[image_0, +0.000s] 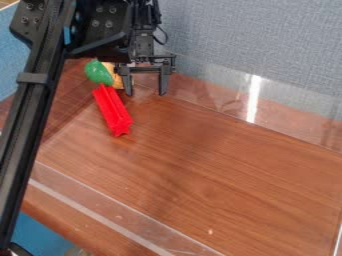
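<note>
My gripper (144, 82) hangs at the upper left of the tray, its two dark fingers spread apart. Just left of it lie a green object (98, 71) and a yellow-tan object (115, 78), partly hidden behind the gripper. Below them a long red object (111, 109) lies on the wooden floor, pointing toward the camera.
The wooden tray floor (227, 190) is clear across the middle and right. Clear low walls edge it, with a grey textured backdrop behind. The black arm beam runs down the left side of the view.
</note>
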